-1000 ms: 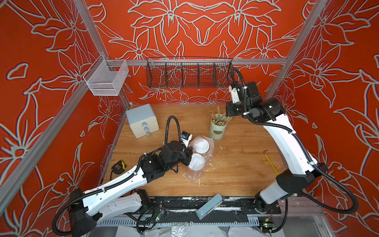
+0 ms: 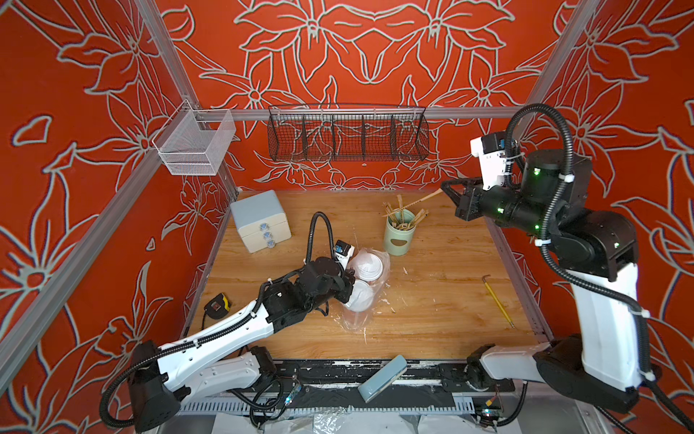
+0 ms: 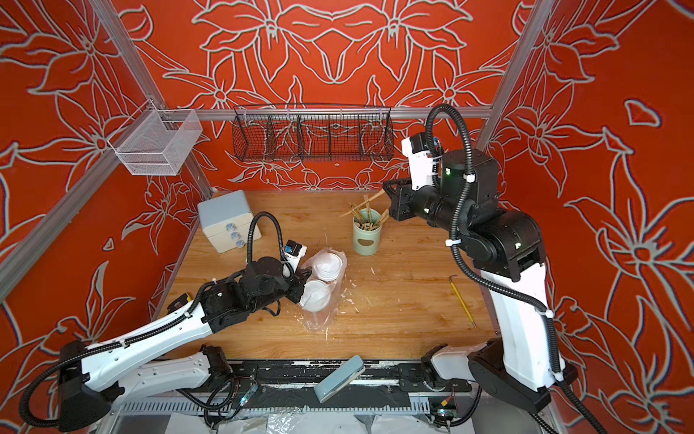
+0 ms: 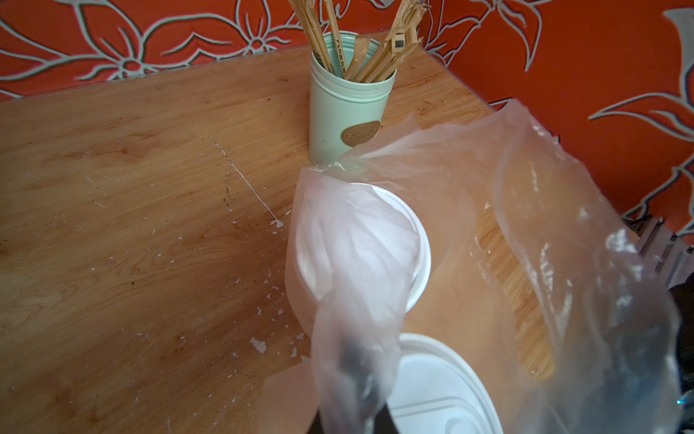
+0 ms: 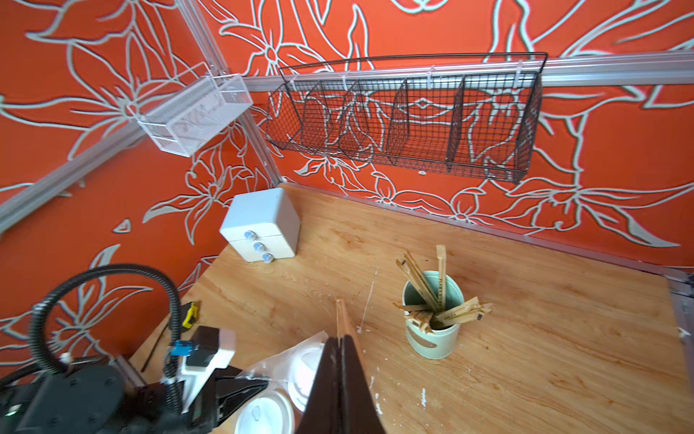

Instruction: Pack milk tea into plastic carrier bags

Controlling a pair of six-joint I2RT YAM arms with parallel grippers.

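Observation:
Two white-lidded cups, the far cup (image 2: 368,266) and the near cup (image 2: 358,296), stand side by side inside a clear plastic bag (image 4: 462,181). My left gripper is shut on a bunched part of the bag, at the cups' left side. The bag's other side spreads loosely to the right. High to the right of the green holder (image 2: 399,235), my right gripper (image 2: 457,199) is shut on one paper-wrapped straw (image 5: 348,322), which points out toward the left. Several more wrapped straws (image 5: 426,293) stand in the holder.
A grey-topped box (image 2: 260,220) sits at the back left, with a tape measure (image 2: 216,306) nearer the front. A yellow tool (image 2: 498,301) lies on the right. Wire baskets (image 2: 347,136) hang behind. The table's right half is mostly clear.
My right gripper has moved from above the holder to the right and up, drawing one straw out clear of it. The left arm and the cups have barely shifted.

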